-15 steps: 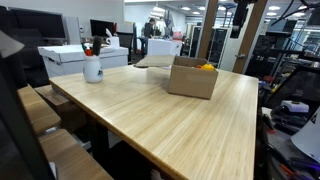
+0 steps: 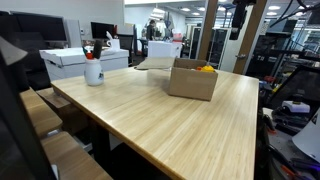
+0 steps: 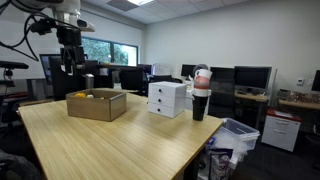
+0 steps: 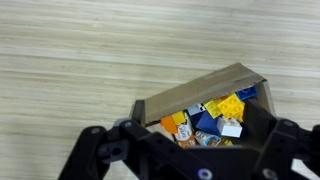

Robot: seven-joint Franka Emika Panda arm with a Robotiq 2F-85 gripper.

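Note:
In the wrist view, an open cardboard box [image 4: 205, 90] lies below my gripper. Inside are several toy bricks, among them a yellow brick [image 4: 231, 106], a white brick [image 4: 229, 128] and an orange piece [image 4: 168, 124]. The fingers stand wide apart with nothing between them. From the side, the gripper [image 3: 70, 68] hangs well above the tabletop, near the box [image 3: 98, 107]. Part of the box's inside is hidden behind the gripper's body in the wrist view.
A white cup of markers [image 2: 93, 71] stands on the table's far side. White drawers [image 3: 167, 98] are behind it. The wooden tabletop [image 2: 160, 115] is clear in front of the box.

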